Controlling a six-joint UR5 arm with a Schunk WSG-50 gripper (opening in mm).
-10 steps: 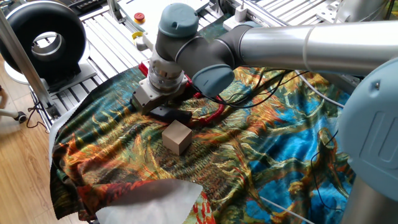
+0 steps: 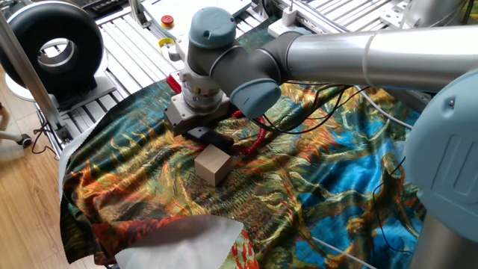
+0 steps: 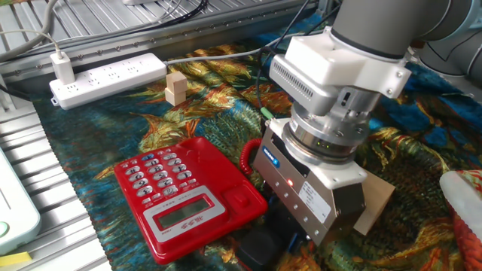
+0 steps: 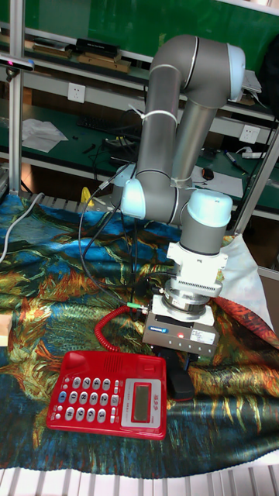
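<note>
A red telephone (image 3: 188,192) with a keypad and small display lies on the patterned cloth, its cradle bare. Its black handset (image 4: 179,382) is beside the phone's display side, with the red coiled cord (image 4: 105,331) running towards it. My gripper (image 4: 183,361) points down right over the handset. In exterior view 1 the gripper's body covers its fingers, with the handset (image 2: 213,140) showing just below. Whether the fingers are closed around the handset or only near it cannot be made out. A wooden cube (image 2: 213,165) sits on the cloth close to the handset's end.
Small wooden blocks (image 3: 175,89) stand near a white power strip (image 3: 109,79). A black ring-shaped device (image 2: 56,51) is at the left in exterior view 1. Loose black cables (image 2: 314,119) trail beside the arm. The cloth is wrinkled, with free room around the cube.
In the last second my gripper has shifted and turned slightly, and the handset's visible end has moved a little towards the cube. The cube has stayed in place.
</note>
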